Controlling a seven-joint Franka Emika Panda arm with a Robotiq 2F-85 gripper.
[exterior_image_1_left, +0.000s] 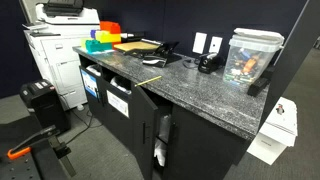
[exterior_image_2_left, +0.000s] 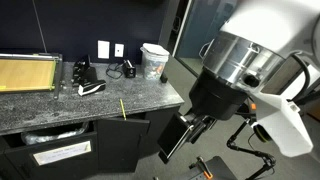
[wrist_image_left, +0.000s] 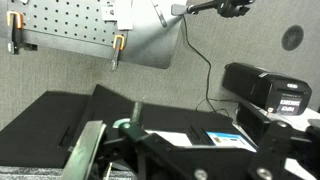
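From the bottom of the wrist view, my gripper looks down over black cabinet fronts and the grey floor. Its fingers (wrist_image_left: 87, 148) appear spread apart, and no held object shows between them. In exterior view 1 a black cabinet door (exterior_image_1_left: 145, 125) stands swung out from under the counter, with white items partly visible behind it. The white arm (exterior_image_2_left: 245, 70) fills the right of exterior view 2, where I cannot make out the fingers clearly. A thin yellow stick (exterior_image_1_left: 151, 80) lies on the speckled counter (exterior_image_1_left: 200, 92).
A lidded clear tub (exterior_image_1_left: 250, 58) stands at the counter's right end. Bright coloured bins (exterior_image_1_left: 102, 38) sit at the far end. A black hole punch (exterior_image_2_left: 88, 78) rests near the wooden board (exterior_image_2_left: 27, 73). Black boxy equipment (wrist_image_left: 262, 86) and a cable occupy the floor.
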